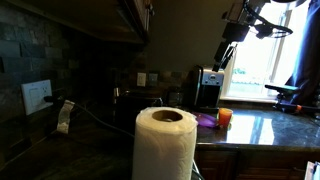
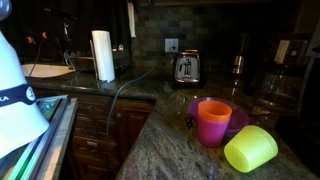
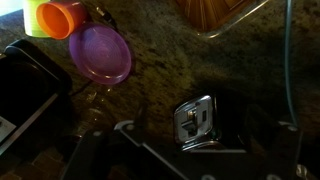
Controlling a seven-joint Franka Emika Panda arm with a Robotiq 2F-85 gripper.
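Note:
High above the counter hangs my gripper point(image 1: 226, 54), in the air and touching nothing that I can make out. Its dark fingers stand wide apart along the bottom of the wrist view, open, with the chrome toaster point(image 3: 195, 122) showing below and between them. On the counter, a purple plate or bowl point(image 2: 237, 116) has an orange-red cup point(image 2: 212, 123) at its front. A yellow-green cup point(image 2: 251, 149) lies tilted on its side next to them. In the wrist view the orange cup point(image 3: 60, 18) is at the upper left, beside the purple dish point(image 3: 100, 53).
A paper towel roll point(image 1: 164, 146) stands upright in the foreground. Near the back wall is the toaster point(image 2: 188, 67), with a coffee maker point(image 2: 283, 77) at the right. A glassy amber container point(image 3: 212, 12) tops the wrist view. The front counter point(image 2: 170, 150) is clear to one side of the cups.

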